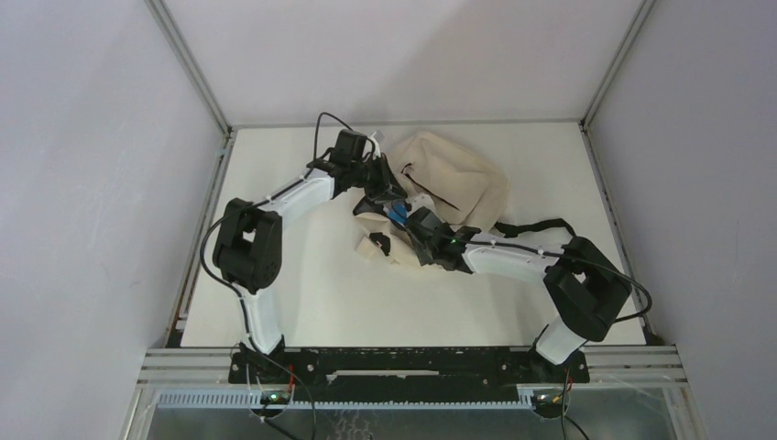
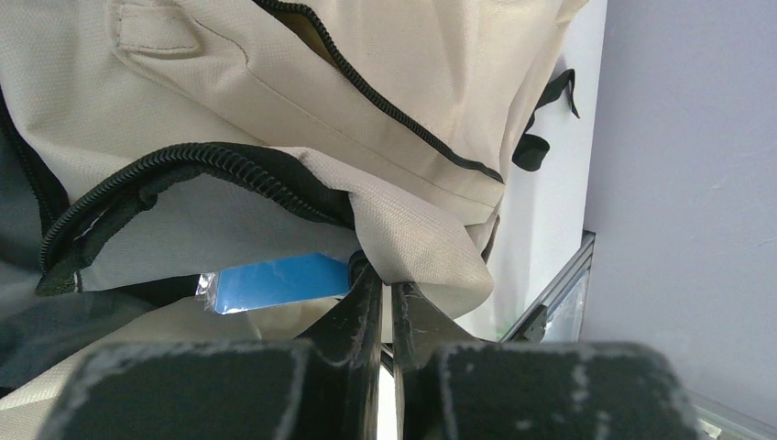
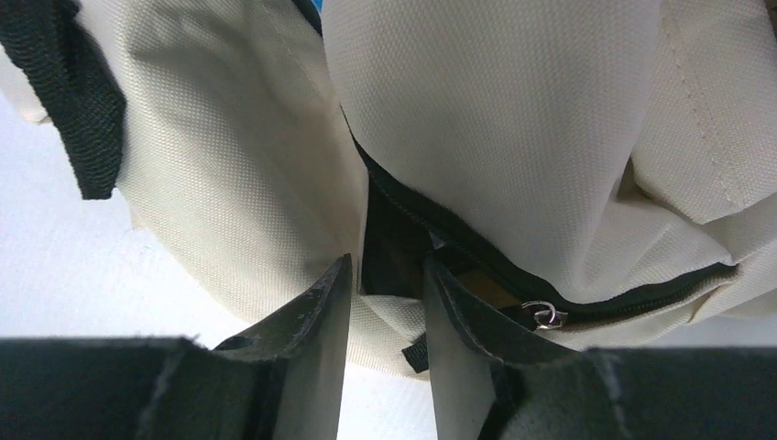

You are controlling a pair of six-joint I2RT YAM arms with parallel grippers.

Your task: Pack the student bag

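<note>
A beige bag lies crumpled across the middle of the table, its black-zipped main opening facing the left wrist view. Inside that opening a blue item in clear wrapping is partly covered by the fabric. My left gripper is at the mouth of the bag, its fingertips a narrow gap apart beside the black zipper edge; no firm hold shows. On the near side, my right gripper stands open over the near end of the same zipped opening, beige cloth and dark lining showing between and behind its fingers. A metal zipper pull lies to their right.
A black strap trails from the bag to the right. Another strap end hangs on the near left of the bag. Bare white table shows in front and on the left.
</note>
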